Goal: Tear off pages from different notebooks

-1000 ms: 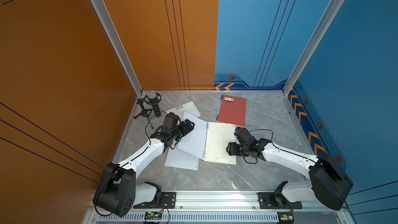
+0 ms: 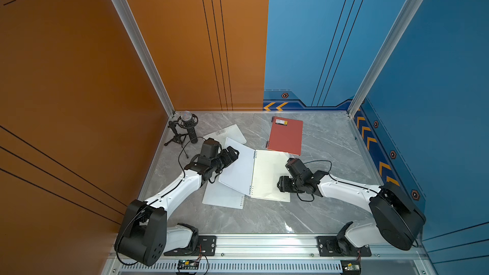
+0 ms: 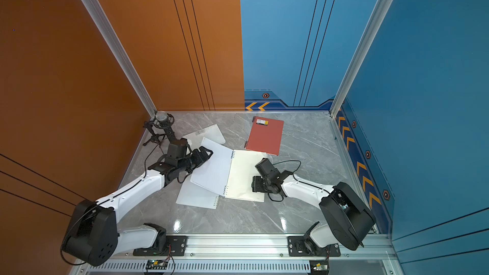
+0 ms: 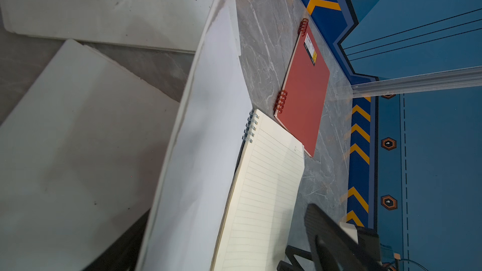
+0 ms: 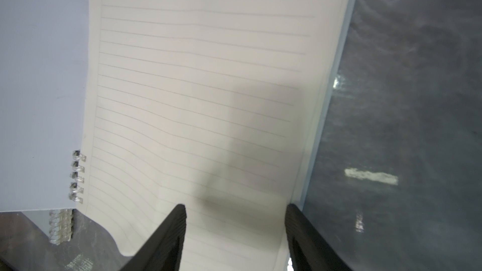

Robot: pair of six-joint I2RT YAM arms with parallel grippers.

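An open spiral notebook lies mid-table, its cream lined page (image 2: 270,175) facing up and its white cover (image 2: 238,170) turned left. In the left wrist view that cover leans up between the parted fingers of my left gripper, which is partly open. My right gripper is over the notebook's right side, partly closed with part of the lined page between its fingers. One finger (image 5: 170,238) presses on the page, and the other sits at its right edge. The page ripples left of them and its lower edge lifts. A closed red notebook (image 2: 285,135) lies behind.
Two more white notebooks lie left: one partly under the open cover (image 2: 224,198), one behind my left gripper (image 2: 235,135). A microphone on a stand (image 2: 188,122) occupies the back-left corner. Grey table (image 2: 331,132) is clear at the back right.
My right arm has shifted slightly left and toward the front, its gripper a little further onto the page. The left arm and the notebooks look unmoved.
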